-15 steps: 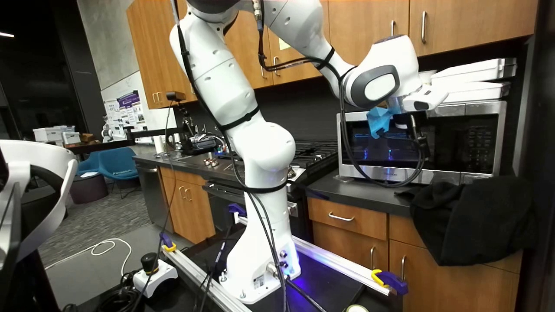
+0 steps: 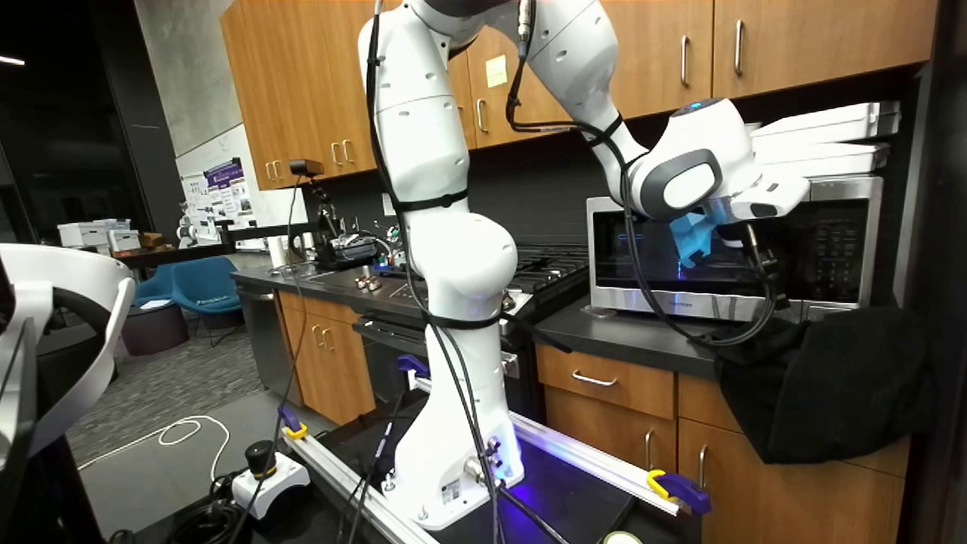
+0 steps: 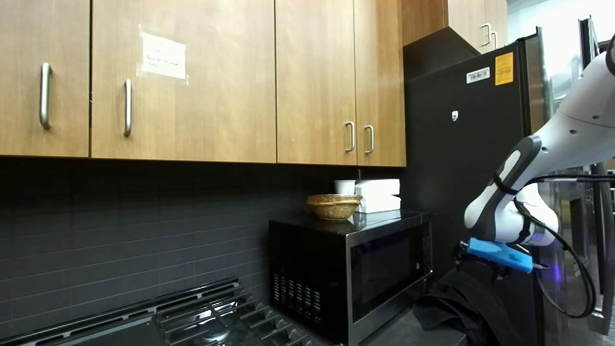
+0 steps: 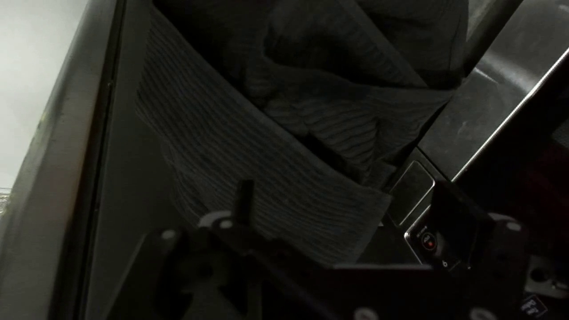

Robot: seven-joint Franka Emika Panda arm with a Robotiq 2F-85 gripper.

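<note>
A black cloth garment (image 2: 838, 390) is draped over the counter's front edge, below the right end of the microwave. In the wrist view the garment (image 4: 229, 144) fills the middle, its ribbed band crossing diagonally. My gripper (image 3: 500, 274) hangs above the cloth, apart from it. The view is dark, but the fingers stand open along the bottom of the wrist view, with nothing seen between them. From the side the fingertips are small and partly hidden behind the cable and the blue part (image 2: 693, 237) on the wrist.
A silver microwave (image 2: 616, 299) stands on the counter right behind the gripper. White boxes (image 3: 377, 196) and a wicker basket (image 3: 334, 207) sit on top of it. The stove (image 3: 213, 323) lies to the left, a dark fridge (image 3: 461, 155) to the right. A loose cable loop (image 2: 634, 263) hangs from the arm.
My arm has swung to the right and a little lower in exterior view 1, bringing the gripper nearer the cloth. The cloth looks unmoved.
</note>
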